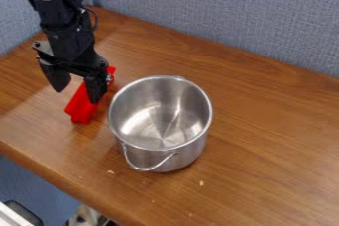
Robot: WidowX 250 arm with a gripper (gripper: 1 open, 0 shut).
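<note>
My black gripper (pixel 74 76) hangs open over a red elongated object (pixel 85 107) lying on the wooden table at the left, with its fingers around or just above the object's upper part; exact contact is hard to tell. Right of them stands a shiny steel pot (pixel 159 121) with a wire handle, empty as far as it shows.
The wooden table (pixel 265 141) is clear to the right and behind the pot. Its left front edge runs close by, with blue floor below. A grey-blue wall panel (pixel 225 12) closes off the back.
</note>
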